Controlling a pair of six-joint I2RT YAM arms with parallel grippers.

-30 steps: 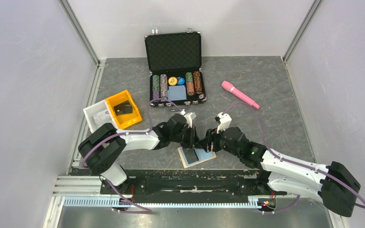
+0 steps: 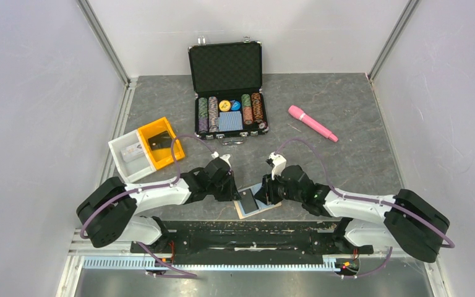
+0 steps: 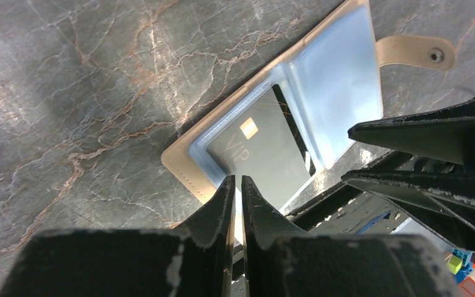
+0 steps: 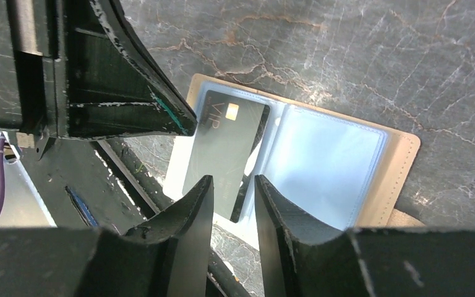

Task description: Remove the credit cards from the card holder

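Note:
An opened card holder [image 2: 258, 208], tan outside with pale blue pockets, lies flat at the front of the table. A dark grey credit card [image 3: 260, 151] with a gold chip rests in its left pocket; the right pocket [image 4: 321, 164] shows no dark card. At the holder's left edge my left gripper points down, its fingers nearly together. Through their slim gap pale holder edge shows, but whether they grip it cannot be told. My right gripper is part open over the holder, with nothing visibly held between its fingers.
A yellow-and-white box [image 2: 177, 148] at the left contains dark cards [image 2: 160, 140]. Behind stands an open poker case [image 2: 226, 68] with chips. A pink flashlight-like object [image 2: 313, 123] lies back right. The two grippers are close together; the table's middle right is clear.
My left gripper has moved left and towards the front, from the holder's back edge to its left edge. The right gripper has shifted slightly left and forward. The holder stays put.

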